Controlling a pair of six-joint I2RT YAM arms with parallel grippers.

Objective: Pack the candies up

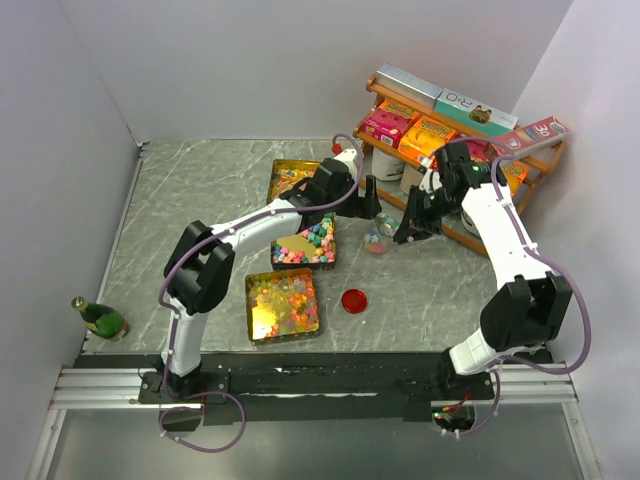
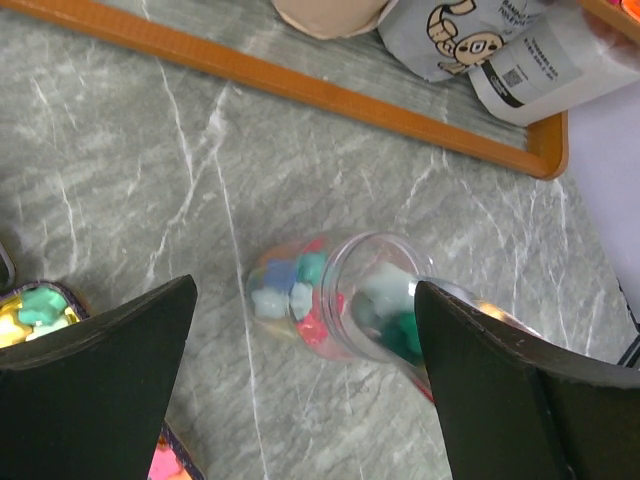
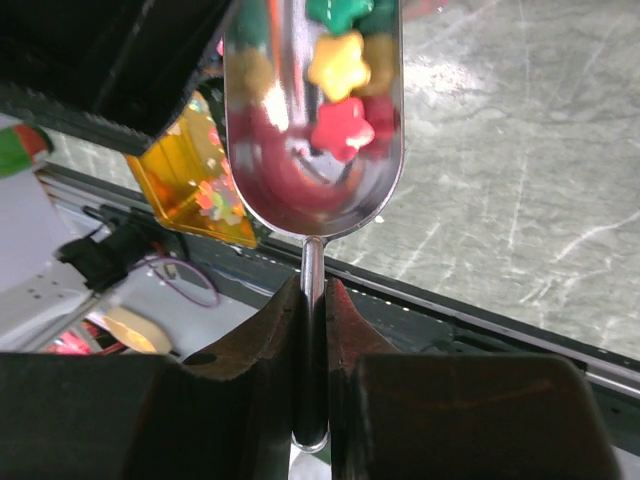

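Observation:
My right gripper is shut on the handle of a metal scoop (image 3: 268, 185), which holds several star-shaped candies, with yellow, pink and green ones showing. In the left wrist view a clear jar (image 2: 285, 290) has blue, white and red candies at its bottom, and the scoop (image 2: 510, 318) reaches to its mouth from the right. How far the scoop's tip goes in is hard to tell. My left gripper (image 1: 372, 198) is open beside the jar, its fingers (image 2: 110, 375) well apart with nothing gripped.
Trays of candies stand left of the jar, the nearest a yellow tray (image 1: 262, 318). A red lid (image 1: 354, 301) lies on the table. Behind the jar rises a wooden shelf (image 1: 455, 237) of boxes and canisters. A green bottle (image 1: 103, 319) is far left.

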